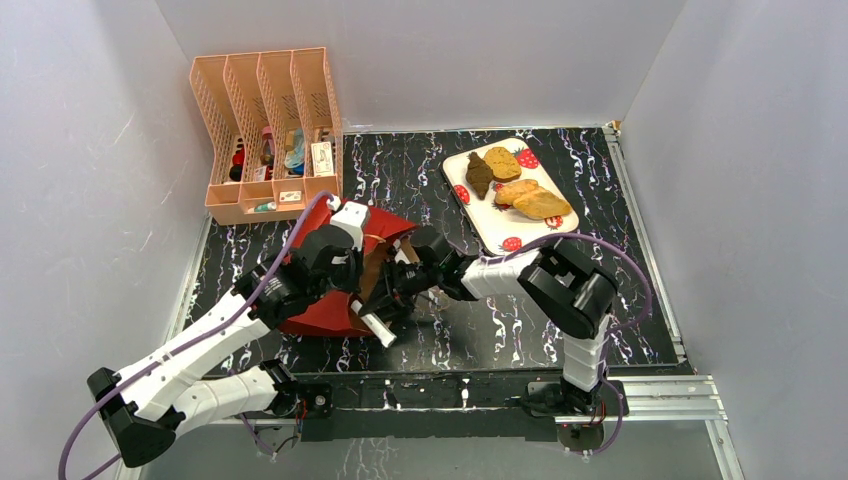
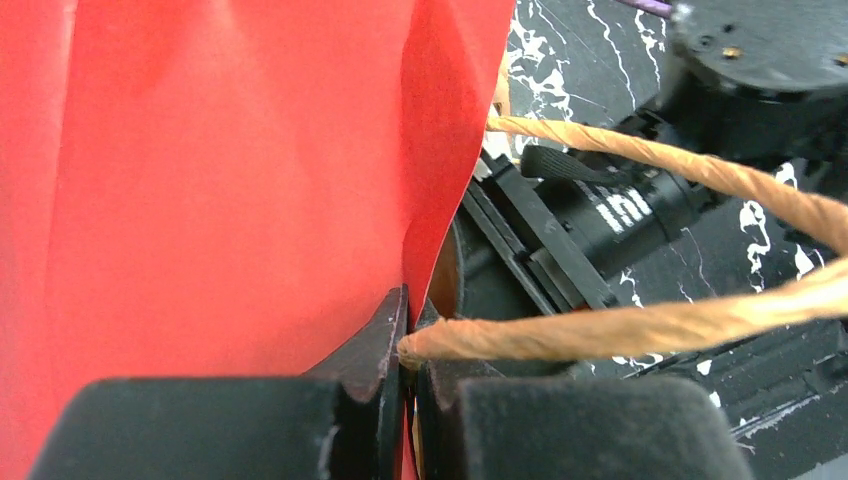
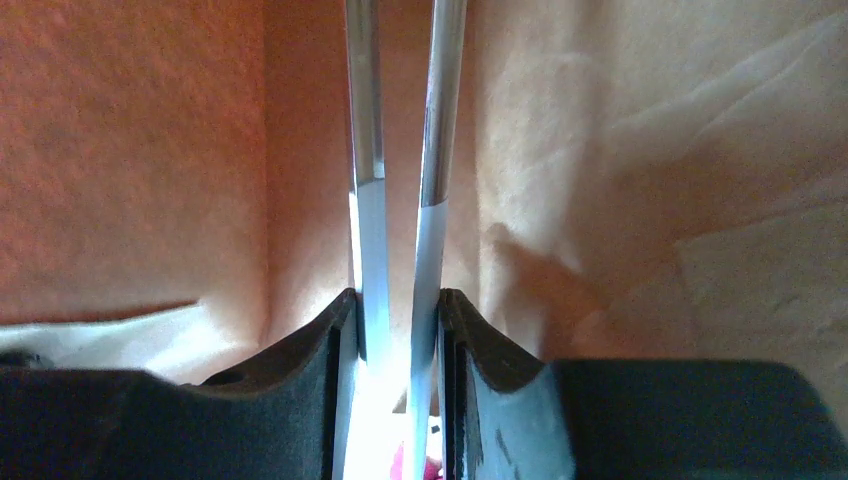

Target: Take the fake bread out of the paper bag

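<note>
The red paper bag (image 2: 230, 190) lies tipped under my left arm, its brown mouth facing right. My left gripper is shut on the rim of the bag, beside the twisted paper handle (image 2: 560, 338). Two slim metal strips with white sleeves, apparently tongs (image 3: 430, 250), stand between the fingers of my right gripper, which is closed around them. In the right wrist view the strips reach into the brown bag interior (image 3: 640, 160). From above, a white end (image 1: 373, 323) juts out below that gripper. No bread shows inside the bag.
A strawberry-patterned tray (image 1: 490, 222) at the back right carries several pieces of fake bread (image 1: 540, 204). A peach divided rack (image 1: 265, 130) with small goods stands at the back left. Black tabletop (image 1: 460, 340) is clear in front of the tray.
</note>
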